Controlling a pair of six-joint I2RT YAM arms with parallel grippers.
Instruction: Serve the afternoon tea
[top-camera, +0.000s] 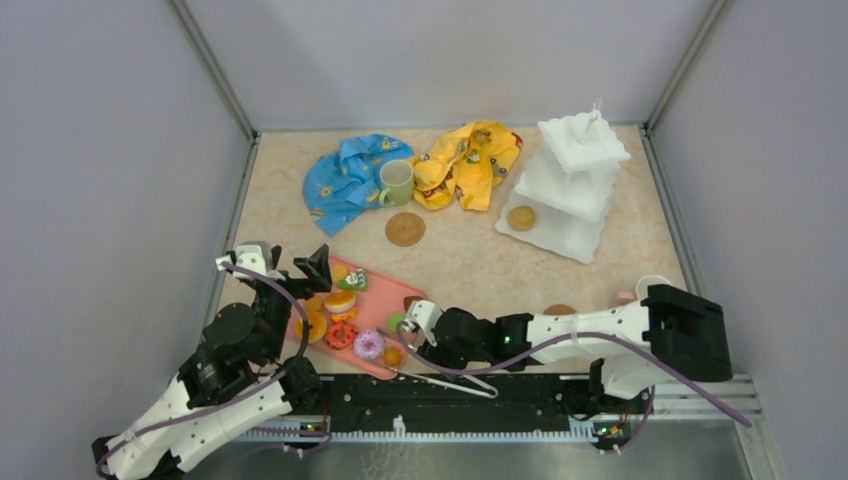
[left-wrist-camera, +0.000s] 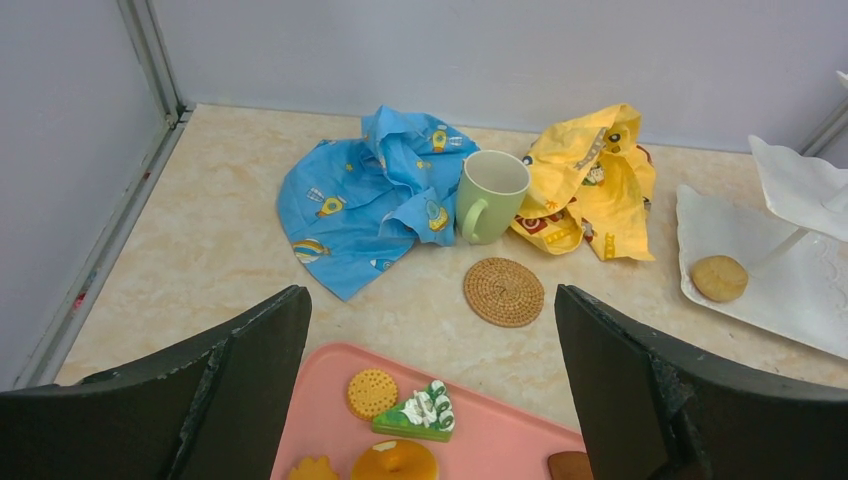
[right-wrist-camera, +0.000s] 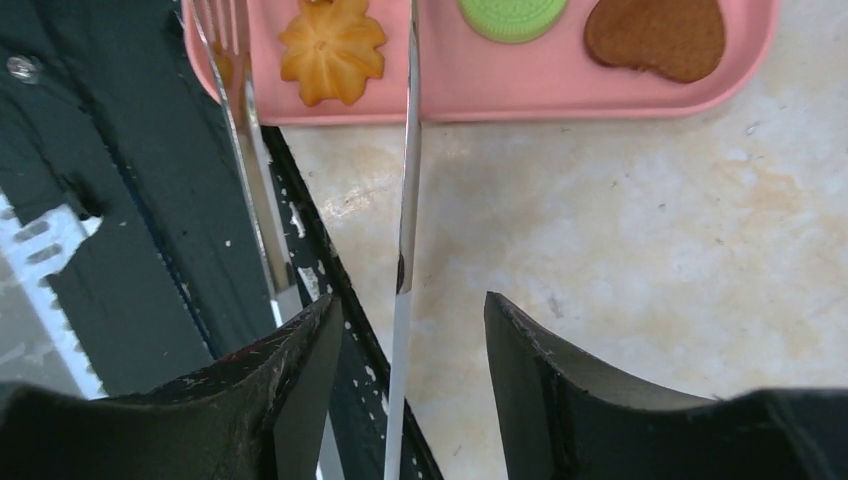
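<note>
The pink tray (top-camera: 385, 291) at the front left holds several toy sweets, among them a purple donut (top-camera: 368, 345) and a green cake slice (left-wrist-camera: 417, 412). A white tiered stand (top-camera: 583, 142) is at the back right, one round cookie (top-camera: 522, 218) on its lowest level. Metal tongs (right-wrist-camera: 410, 165) lie over the tray's edge and the table's front edge. My right gripper is open around one tong leg, which appears clear of both fingers; the other leg runs behind the left finger. Over the tray's left side, my left gripper is open and empty.
A green mug (top-camera: 396, 180) stands between blue cloth (top-camera: 345, 185) and yellow cloth (top-camera: 470, 165) at the back. A woven coaster (top-camera: 405, 229) lies mid-table. My right arm partly covers a white mug (top-camera: 652, 284). The centre is otherwise clear.
</note>
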